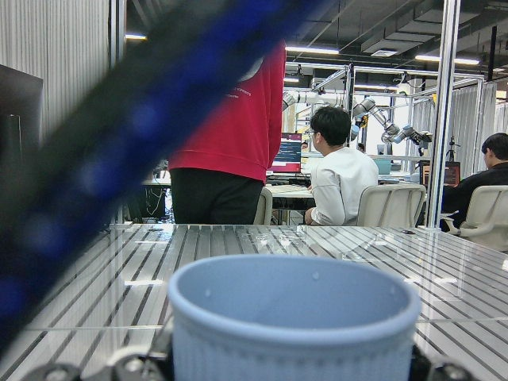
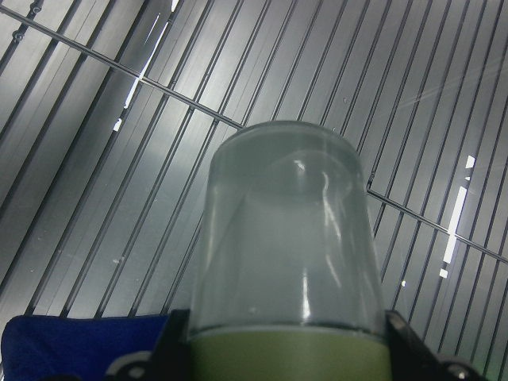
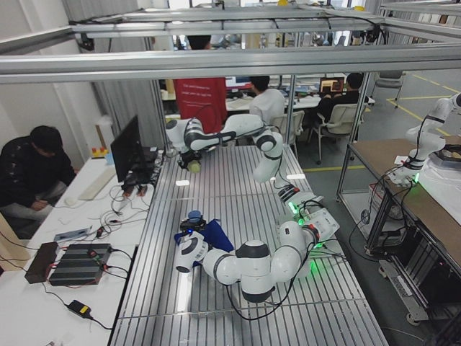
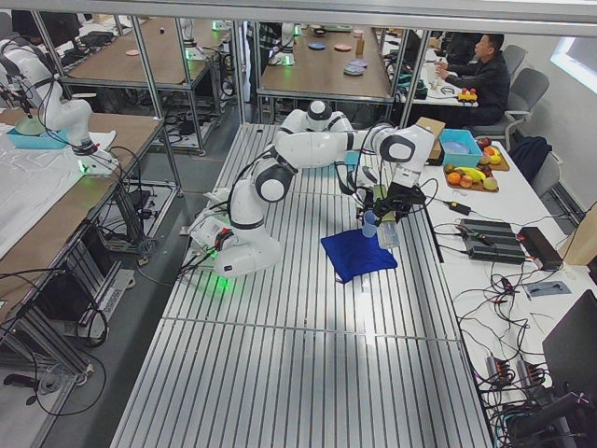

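A blue ribbed cup (image 3: 194, 215) (image 1: 292, 349) is in my left gripper (image 3: 192, 225), which is shut on it above a blue cloth (image 3: 216, 236) (image 4: 357, 257). My right gripper (image 3: 191, 160) is shut on a translucent cup with a green lower band (image 3: 194, 166) (image 2: 290, 230), held above the slatted table at the far end in the camera left view. In the right wrist view that cup fills the middle, with part of the cloth below left. The fingers of both grippers are mostly hidden behind their cups.
A side desk (image 3: 94, 317) with a monitor (image 3: 126, 151), cables and boxes runs along one edge of the slatted table (image 4: 308, 392). Metal frame beams pass overhead. People sit or stand beyond the table. Much of the table's surface is bare.
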